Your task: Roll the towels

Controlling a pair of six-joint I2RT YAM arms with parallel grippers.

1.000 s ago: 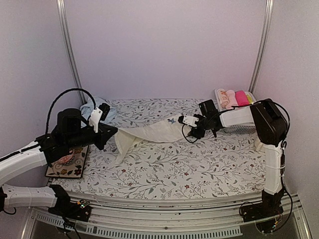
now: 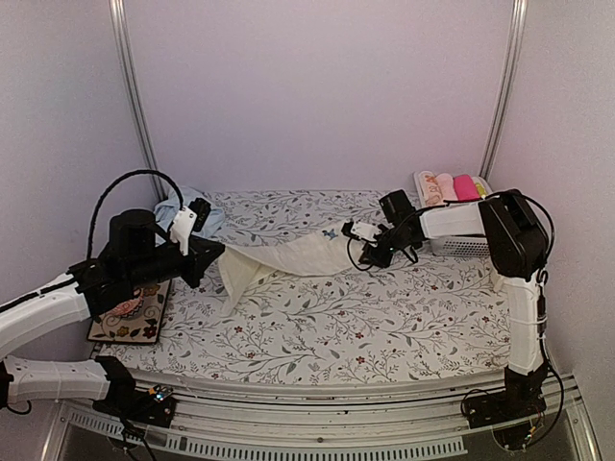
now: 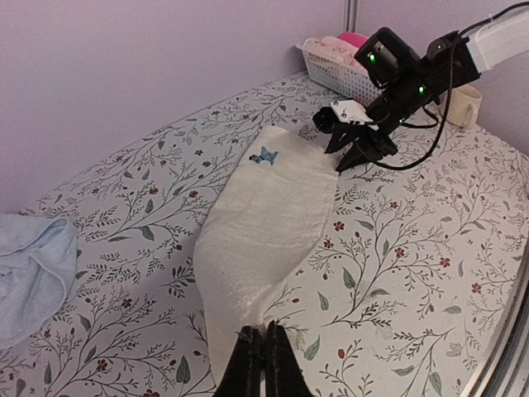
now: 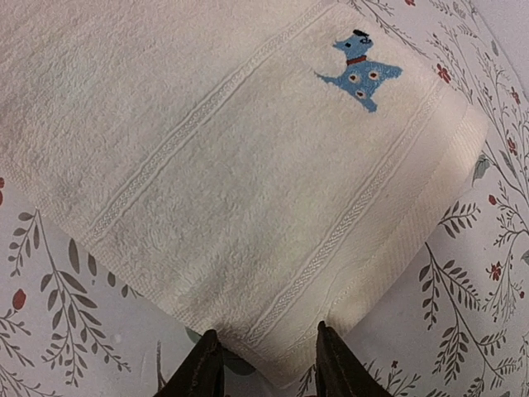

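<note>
A white towel with a blue dog motif stretches across the floral mat. My left gripper is shut on its raised left end, which hangs down in a fold. At the towel's other end my right gripper is low over a corner, its fingertips apart at the edge with the towel's corner between them; the motif lies just beyond.
A white basket with pink and peach rolled towels sits at the back right, a cream mug beside it. A light blue towel lies at the left. The mat's front is clear.
My right arm has shifted very slightly at the towel's right end. The left arm and the towel look almost unchanged.
</note>
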